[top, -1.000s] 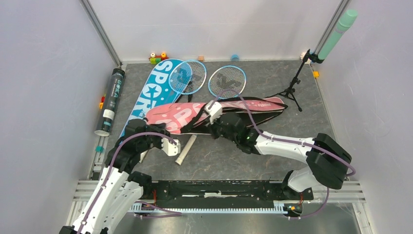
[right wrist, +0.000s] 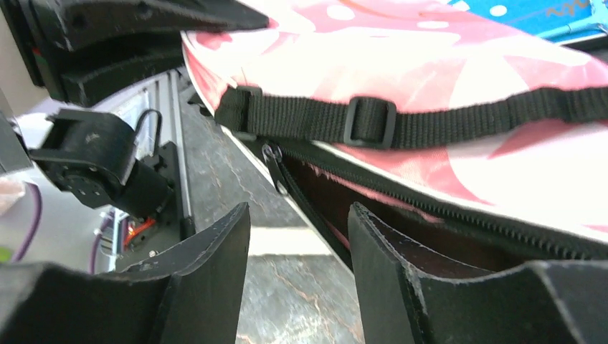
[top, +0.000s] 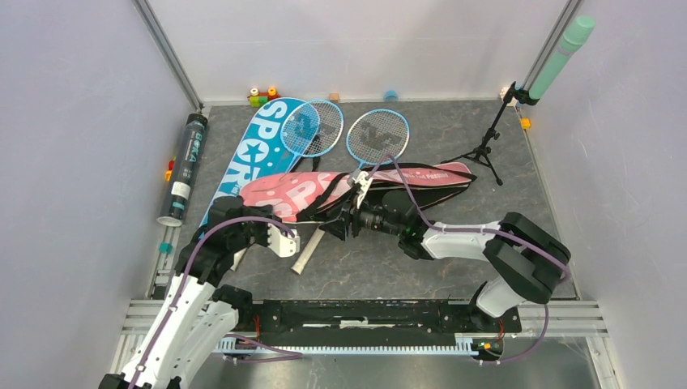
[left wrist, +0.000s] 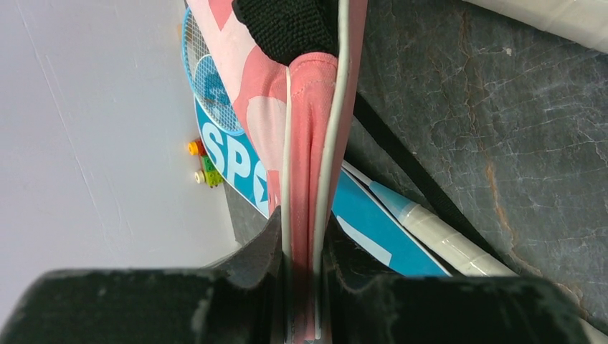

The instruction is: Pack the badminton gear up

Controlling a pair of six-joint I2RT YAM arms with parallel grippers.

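Note:
The pink racket bag (top: 283,192) lies across the middle of the floor, its zipped side partly open towards the front. My left gripper is shut on the bag's narrow pink end, with the pale piping between its fingers. In the right wrist view a zipper pull (right wrist: 275,168) hangs at the left end of the dark opening (right wrist: 430,240). Just below it, my right gripper stands open, the bag's lower edge passing between its fingers. Two blue-rimmed rackets (top: 378,135) (top: 322,121) lie behind, and a blue bag (top: 256,146) reaches under the pink one.
A dark shuttlecock tube (top: 185,172) lies along the left wall. At the right stands a black tripod (top: 484,147) under a green tube (top: 561,55). A pale racket handle (top: 308,251) sticks out in front of the bag. The front right floor is bare.
My right gripper went left along the bag's opening, now near the strap. The pink bag has shifted slightly left. My left arm has stayed in place.

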